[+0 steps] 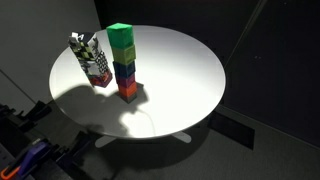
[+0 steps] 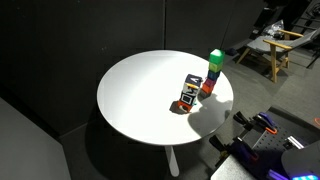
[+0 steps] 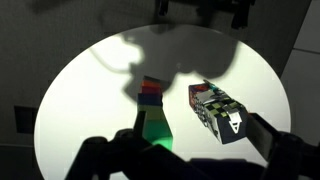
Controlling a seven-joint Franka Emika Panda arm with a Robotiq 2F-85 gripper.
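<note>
A tower of stacked blocks, green on top, then yellow-green, blue and red-orange, stands upright on the round white table. Beside it is a shorter patterned stack in black and white with a red base. Exterior view 2 has the colored tower to the right of the patterned stack. In the wrist view, my open gripper has its dark fingers wide apart at the bottom, with the green block and patterned stack seen beyond them. Nothing is held.
A reddish-orange patch shows on the table near the tower; I cannot tell whether it is an object or light. Much of the tabletop is bare. A wooden chair stands behind, off the table.
</note>
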